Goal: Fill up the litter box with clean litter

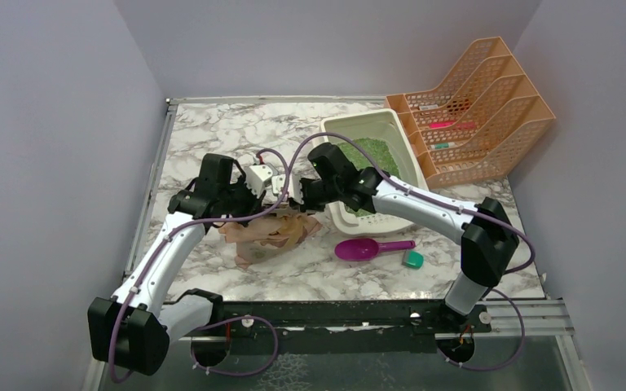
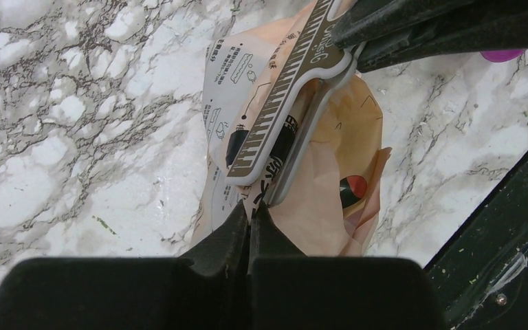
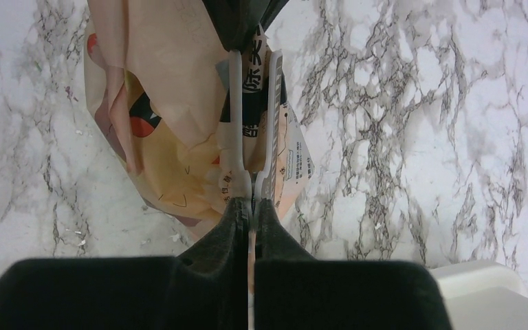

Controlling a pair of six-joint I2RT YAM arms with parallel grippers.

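A peach-paper litter bag lies on the marble table under both arms. A grey sealing clip spans its gathered, printed top. In the left wrist view my left gripper is shut on the thin bag top at one end of the clip. My right gripper is shut on the clip, as the right wrist view shows. The litter box, white with green litter inside, is right of the bag, partly under the right arm.
A purple scoop and a teal block lie at the front right. A peach divided rack stands at the back right. Table space is clear at the back left.
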